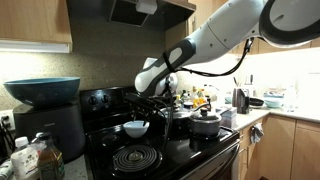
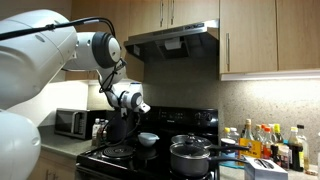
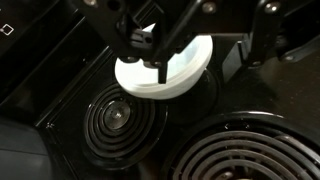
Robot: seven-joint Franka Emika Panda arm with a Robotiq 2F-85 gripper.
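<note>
A white bowl (image 3: 178, 72) rests on the black stovetop beside a coil burner, partly covered by my gripper in the wrist view. The gap between the fingers shows, and one finger is over the bowl's inside while the other is beyond its rim. Seen from outside, the bowl (image 1: 136, 129) sits at the back of the stove, with my gripper (image 1: 149, 105) just above it. The second exterior view also has the bowl (image 2: 148, 139) close below the gripper. Whether a finger touches the bowl I cannot tell.
Coil burners (image 1: 137, 158) lie in front of the bowl. A lidded pot (image 1: 206, 122) stands on the right side of the stove, and a pot (image 2: 190, 158) with a long handle shows in the second exterior view. Bottles (image 1: 49, 157) and a large blue bowl (image 1: 43, 91) are at left.
</note>
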